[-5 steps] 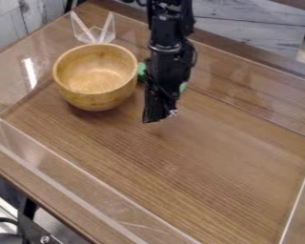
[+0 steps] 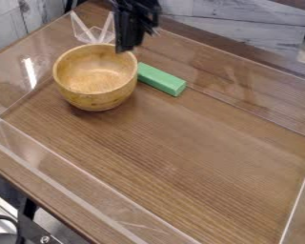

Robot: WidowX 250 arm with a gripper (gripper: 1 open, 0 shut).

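My gripper (image 2: 125, 38) is a dark, blurred shape at the top centre of the camera view, above and behind the yellow bowl (image 2: 95, 95); whether it is open or shut is unclear. A green block (image 2: 160, 80) lies on the wooden surface just right of the bowl, apart from my gripper.
A white wire-like object (image 2: 89, 29) stands behind the bowl at the upper left. The wooden surface (image 2: 181, 172) is bare across the front and right, with a raised edge along the right side.
My gripper and arm have moved up and back, out of the middle of the view, uncovering the green block.
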